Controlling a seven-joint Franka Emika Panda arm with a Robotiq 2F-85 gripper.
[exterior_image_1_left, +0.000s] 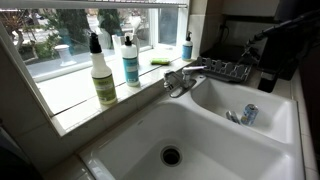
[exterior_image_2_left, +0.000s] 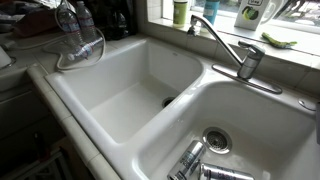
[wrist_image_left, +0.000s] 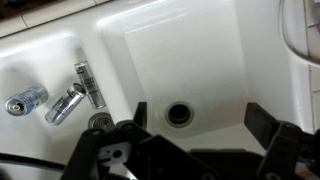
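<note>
My gripper is open above the white double sink, its two dark fingers spread wide with nothing between them. Below it lies the empty basin (wrist_image_left: 185, 62) with a dark drain (wrist_image_left: 179, 114). In the other basin, cans lie on their sides: a blue-and-silver can (wrist_image_left: 26, 100), a silver can (wrist_image_left: 65, 104) and a slim can (wrist_image_left: 89, 85) close to the drain there. Exterior view 2 has two cans (exterior_image_2_left: 187, 160) at its bottom edge. Exterior view 1 shows the dark arm (exterior_image_1_left: 290, 45) at upper right, its fingers unclear.
A faucet (exterior_image_1_left: 178, 82) stands behind the sink divider. Soap bottles (exterior_image_1_left: 102, 75) line the windowsill, with a green object (exterior_image_1_left: 160, 62) among them. A dark rack (exterior_image_1_left: 225, 70) sits beyond the sink. Clear bottles (exterior_image_2_left: 85, 22) stand on the counter at left.
</note>
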